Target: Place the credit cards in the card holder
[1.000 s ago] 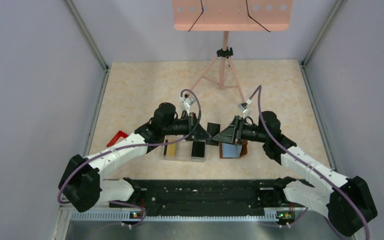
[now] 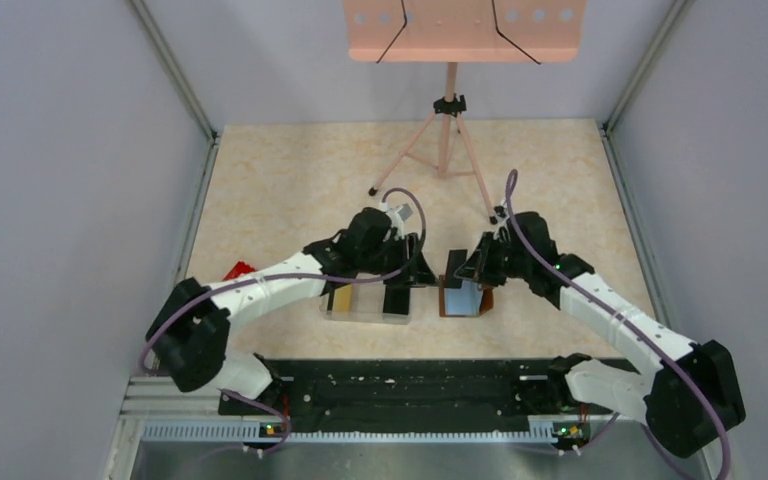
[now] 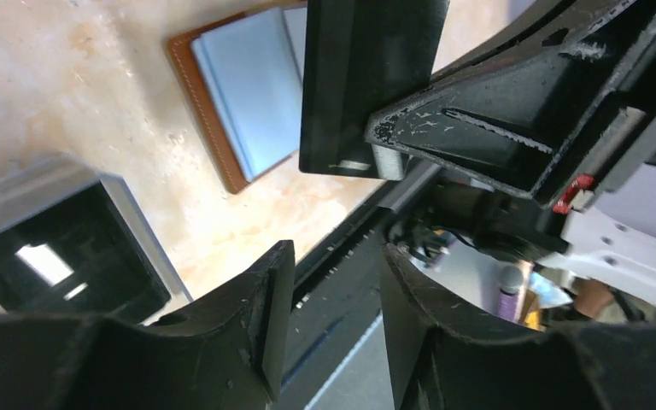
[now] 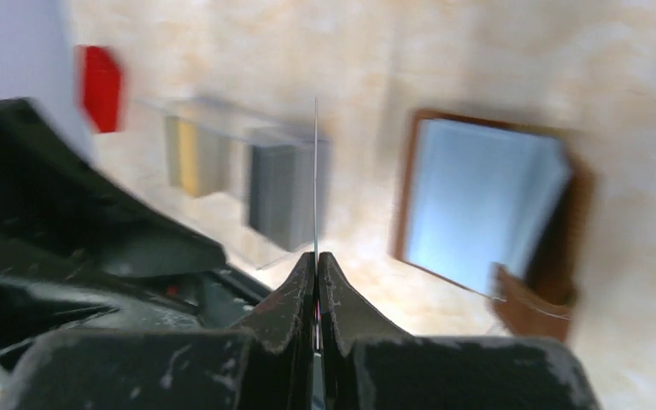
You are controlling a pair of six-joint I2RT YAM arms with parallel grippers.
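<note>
My right gripper is shut on a thin black card, which appears edge-on in the right wrist view. In the top view this card hangs above the brown card holder [image 2: 443,309], partly covering its far side. The holder lies open on the table, with a pale blue inside [image 4: 470,196] and a brown flap [image 4: 534,307] at its right. Empty and open, my left gripper stands to the left of the held card, apart from it. Another black card [image 3: 68,256] lies in a clear box [image 2: 365,319].
A yellow card [image 2: 343,298] shares the clear box, left of the holder. Something red [image 2: 239,270] lies on the table at far left. A stand's pink tripod [image 2: 447,145] occupies the back. Bare table extends right of the holder.
The left gripper has let go of the black card. My right gripper has carried the card rightward, from between box and holder to over the holder. The left gripper has also moved somewhat right.
</note>
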